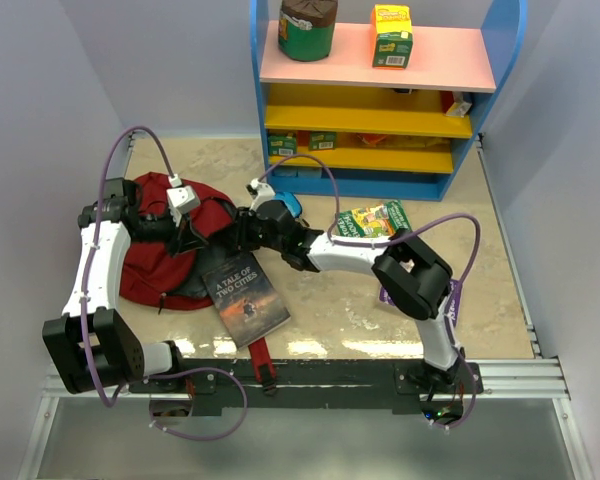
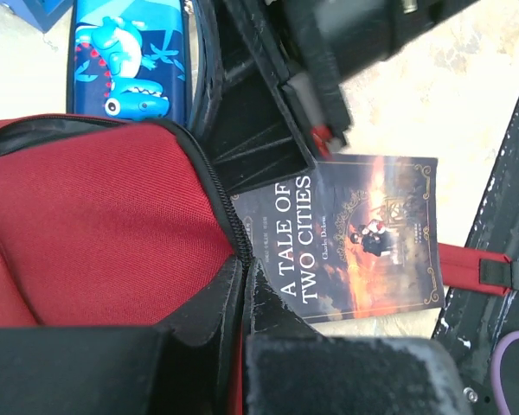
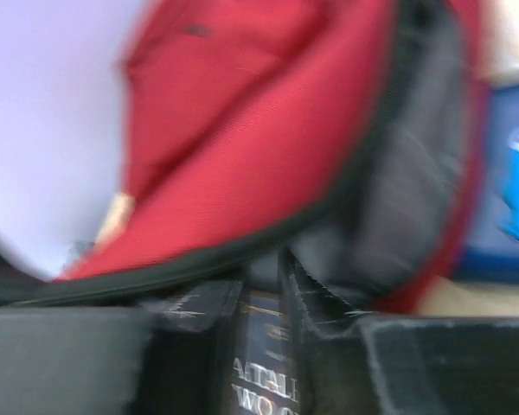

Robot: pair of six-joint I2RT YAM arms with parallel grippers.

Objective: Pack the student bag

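The red bag [image 1: 150, 255] lies on its side at the left, its dark mouth facing right. My left gripper is shut on the bag's zippered edge [image 2: 209, 186]. The dark book "A Tale of Two Cities" [image 1: 246, 300] lies face up below the mouth, its top end at the opening. At that mouth, above the book's top end, is my right gripper. Its fingers stand slightly apart, and the book's title shows in the gap beyond them; nothing appears clamped. A blue dinosaur pencil case [image 2: 130, 60] lies beyond the bag, largely hidden by the right arm from above.
A red strap [image 1: 260, 360] runs from under the book to the table's front edge. Green booklets [image 1: 372, 218] and a purple item [image 1: 450, 300] lie right, partly behind the right arm. The coloured shelf [image 1: 380, 95] stands at the back. Bare table lies front right.
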